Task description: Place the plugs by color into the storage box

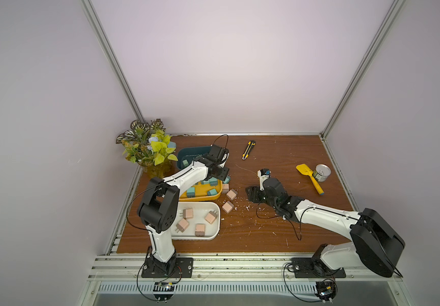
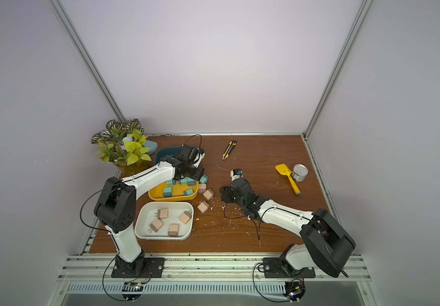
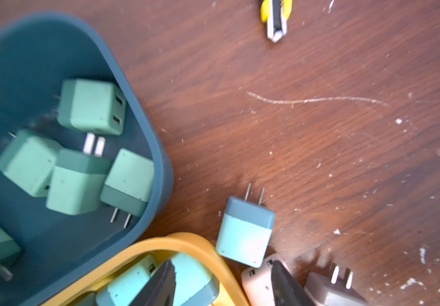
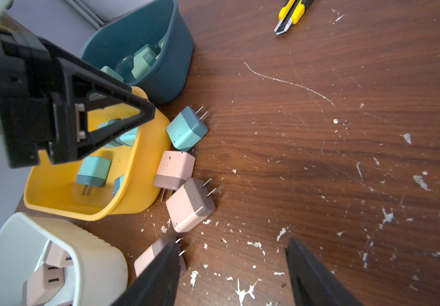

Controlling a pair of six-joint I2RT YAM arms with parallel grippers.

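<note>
A dark teal bin [image 3: 156,153] holds green plugs. The yellow bin [image 4: 143,168] holds several teal plugs, and the white bin [image 4: 97,265] holds pink plugs. A loose teal plug [image 3: 245,234] lies beside the dark teal and yellow bins, with loose pink plugs [image 4: 189,204] near it. My left gripper is over the bins' right edges, its fingers apart with no plug visibly held, just short of the loose teal plug in the wrist view. My right gripper stands open to the right of the loose pink plugs, nothing between its fingers.
A plant [image 1: 148,145] stands at the back left. A box cutter [image 1: 249,149] lies at the back middle, a yellow spatula [image 1: 309,176] and can [image 1: 321,172] at the right. The middle right of the table is clear apart from scraps.
</note>
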